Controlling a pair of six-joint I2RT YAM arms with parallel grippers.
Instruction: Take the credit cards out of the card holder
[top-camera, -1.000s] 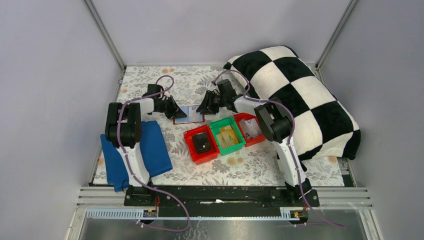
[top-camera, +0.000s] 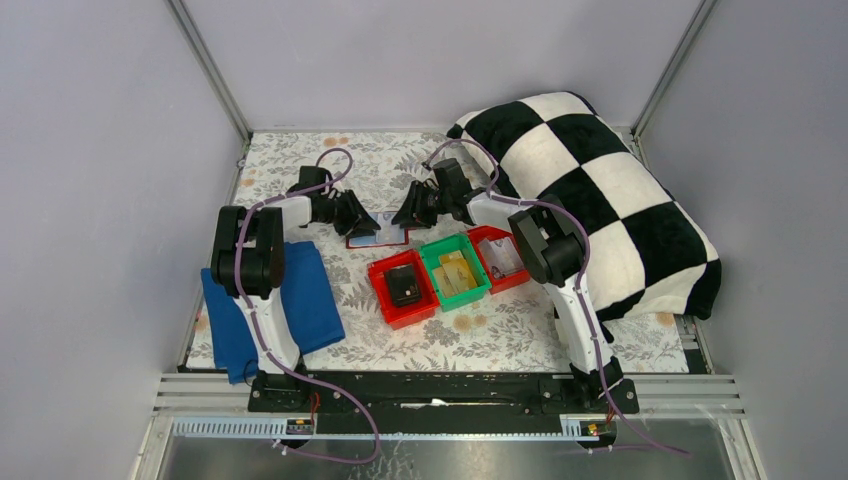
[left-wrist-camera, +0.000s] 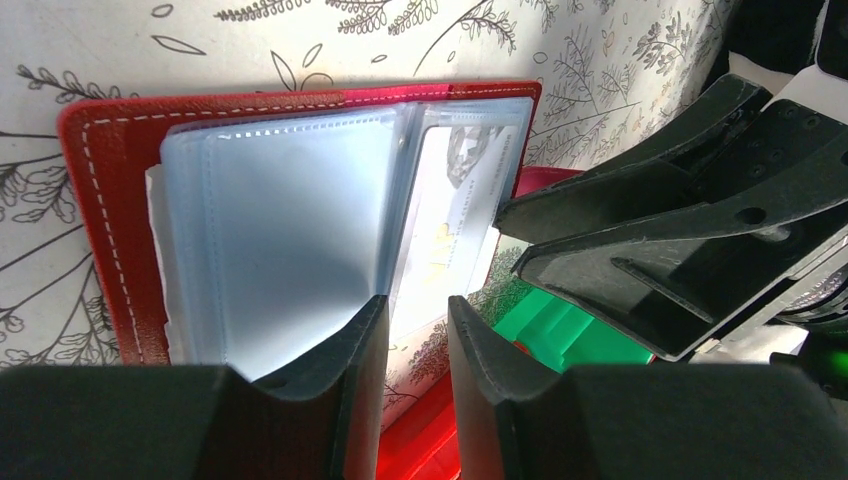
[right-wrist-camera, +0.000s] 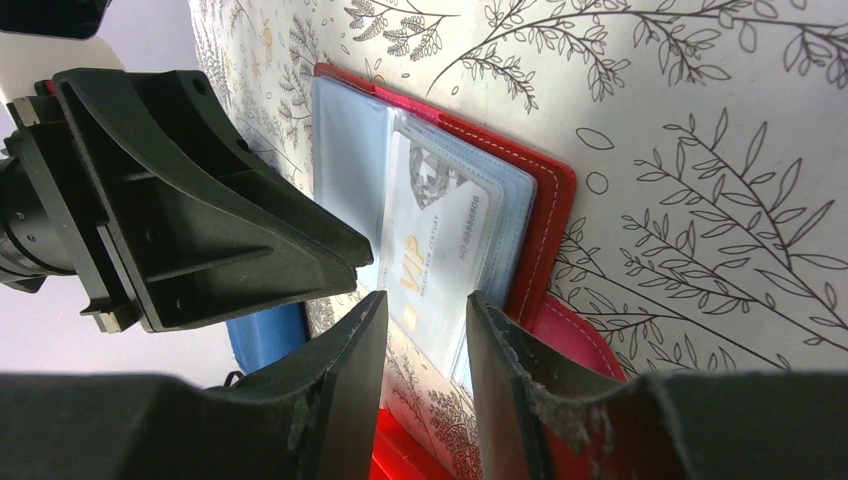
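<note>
The red card holder lies spread open on the table, its clear plastic sleeves (left-wrist-camera: 285, 235) facing up. In a sleeve on its right half sits a white VIP card (right-wrist-camera: 430, 250) with gold lettering. Over the holder's left part, my left gripper stands open, its fingertips near the inner edge of the card's sleeve with nothing gripped. Opposite it, my right gripper is open over the right half, fingers (right-wrist-camera: 480, 320) above the card and its sleeve. Whether the tips touch the plastic, I cannot tell.
Just in front stand a red bin (top-camera: 413, 318) with a black item, a green bin (top-camera: 470, 297) with yellowish things and another red bin (top-camera: 513, 279). A blue cloth (top-camera: 310, 300) lies left, a checkered pillow (top-camera: 590, 180) right. Behind the holder the table is free.
My left gripper has shifted slightly to the right over the holder, closer to the right gripper. The right arm and the holder look almost unmoved.
</note>
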